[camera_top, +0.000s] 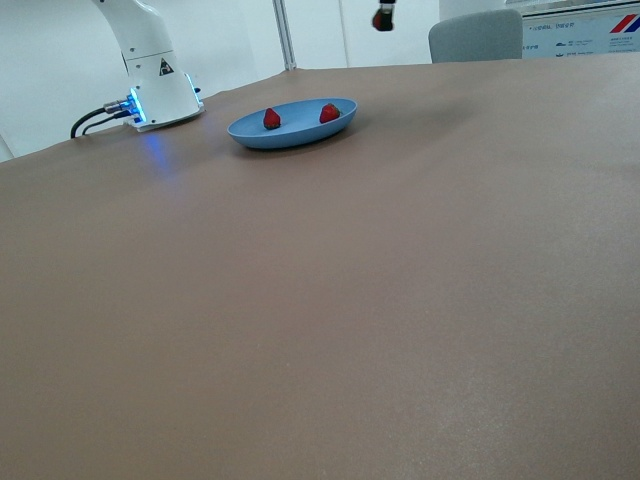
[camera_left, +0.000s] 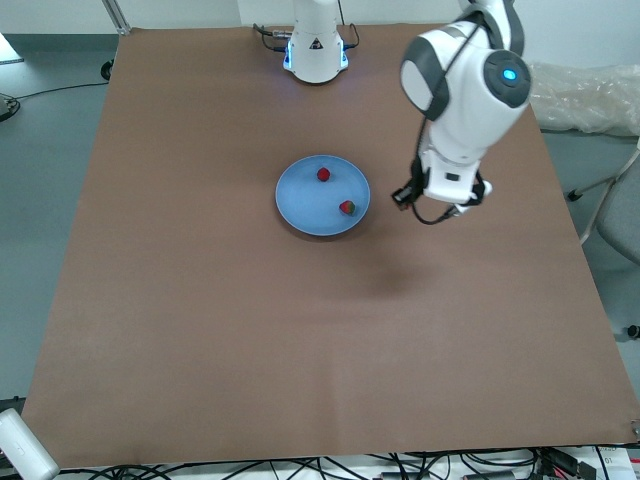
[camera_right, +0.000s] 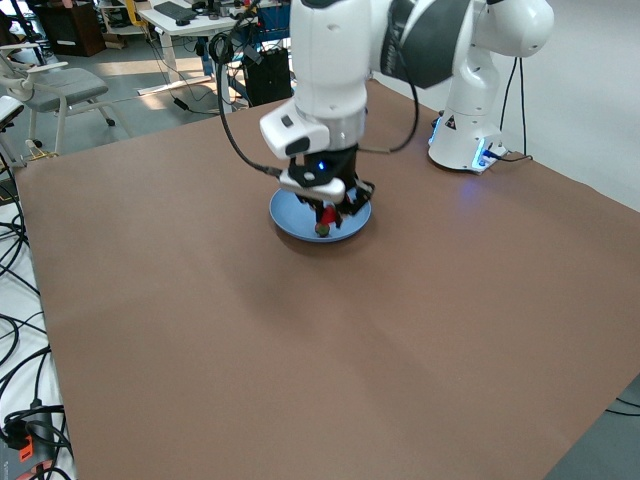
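Observation:
A blue plate (camera_left: 300, 200) lies on the brown table, holding two red strawberries, one (camera_left: 323, 174) toward the back and one (camera_left: 347, 208) toward the right; both show in the top view (camera_top: 272, 119). My gripper (camera_left: 405, 195) hangs above the table just right of the plate in the left view; only a dark tip shows at the top edge of the top view, raised well over the table. In the right view it overlaps the plate and partly hides the strawberries. Whether its fingers are open or shut cannot be made out.
My own white arm base (camera_left: 315, 55) with cables stands at the back of the table. A white cylinder (camera_left: 25, 445) is at the front left corner. The rest of the tabletop (camera_left: 320, 340) is clear. A grey chair (camera_left: 625, 210) stands beyond the right edge.

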